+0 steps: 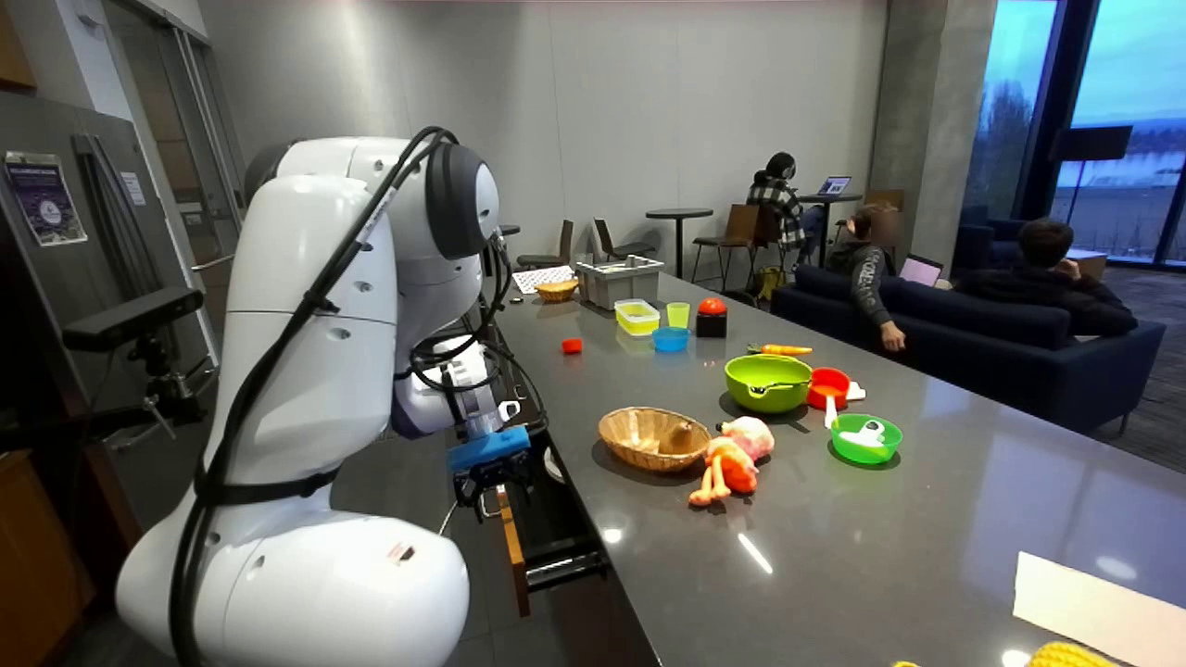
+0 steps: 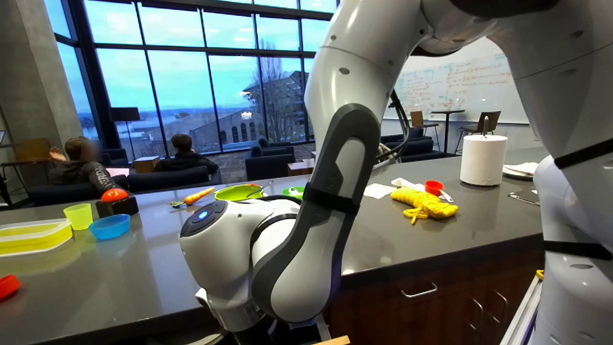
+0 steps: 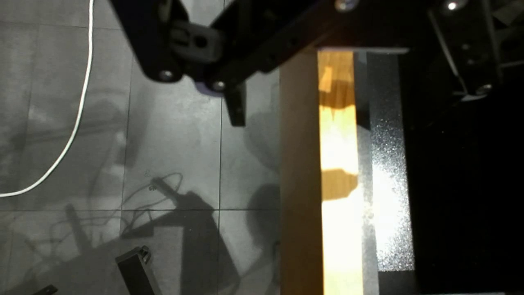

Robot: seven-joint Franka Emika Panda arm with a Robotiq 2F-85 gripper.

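A drawer under the counter is pulled out, its wooden front (image 1: pixel 514 550) standing clear of the cabinet. My gripper (image 1: pixel 486 506) is low beside the counter edge, over that front and close to its metal handle. Looking down in the wrist view, I see the pale top edge of the drawer front (image 3: pixel 339 147) running between my two spread fingers. One dark finger (image 3: pixel 236 108) shows over the floor side, the other over the drawer's dark inside. My gripper is open and grips nothing. Whether a finger touches the drawer cannot be told. Exterior view 2 hides the fingertips.
On the counter (image 1: pixel 667 556) are a wicker basket (image 1: pixel 653 438), an orange plush toy (image 1: pixel 728 467), a large green bowl (image 1: pixel 767 382) and a smaller one (image 1: pixel 866 439). A grey bin (image 1: pixel 619 282) stands farther back. A white cable (image 3: pixel 81 103) lies on the floor.
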